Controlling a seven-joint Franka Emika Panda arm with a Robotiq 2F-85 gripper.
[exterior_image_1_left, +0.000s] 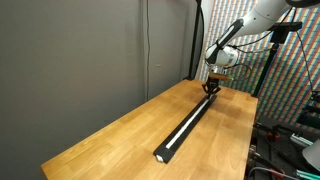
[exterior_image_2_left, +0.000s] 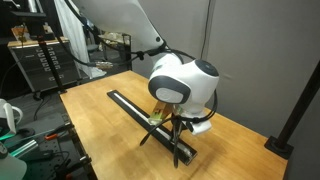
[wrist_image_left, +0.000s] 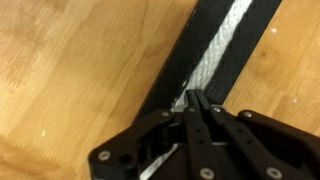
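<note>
A long black strip (exterior_image_1_left: 186, 128) with a whitish band down its middle lies flat on the wooden table. My gripper is shut over this strip in the wrist view, and nothing shows between its fingers. Its tips overlap the whitish band (wrist_image_left: 217, 45); whether they touch it cannot be told. In exterior view 1 the gripper (exterior_image_1_left: 210, 89) is small and dark at the strip's far end. The white arm (exterior_image_2_left: 185, 82) stands in front of part of the strip (exterior_image_2_left: 128, 107) in exterior view 2.
Bare wooden tabletop (exterior_image_1_left: 115, 133) spreads on both sides of the strip. A grey wall or partition (exterior_image_1_left: 75, 70) runs along the left in exterior view 1. Dark equipment (exterior_image_1_left: 285, 150) and a cable occupy the lower right corner.
</note>
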